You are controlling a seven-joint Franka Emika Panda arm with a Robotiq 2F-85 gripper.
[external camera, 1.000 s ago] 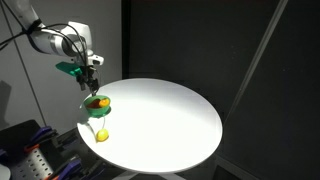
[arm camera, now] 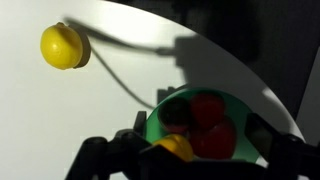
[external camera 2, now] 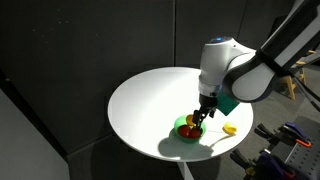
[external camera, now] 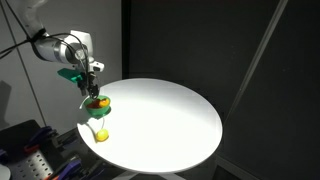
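A green bowl (external camera: 97, 112) stands near the left end of the white table, holding several dark red fruits (arm camera: 213, 143) and an orange-yellow one (arm camera: 177, 146). Apart from the bowl, a yellow lemon (external camera: 102, 135) lies on the bare tabletop; it is at the upper left in the wrist view. My gripper is open right over the bowl, its dark fingers spread to either side of the fruit. Whether a finger touches the fruit or rim cannot be told. The arm partly covers the bowl in exterior view 2.
Most of the oval white table (external camera: 165, 115) is clear, with free room away from the bowl. Its curved edge runs close by the bowl. Dark equipment (external camera: 40, 150) stands on the floor beside the table.
The arm has come down a little toward the bowl over the last second. The bowl, its fruit and the lemon look unmoved.
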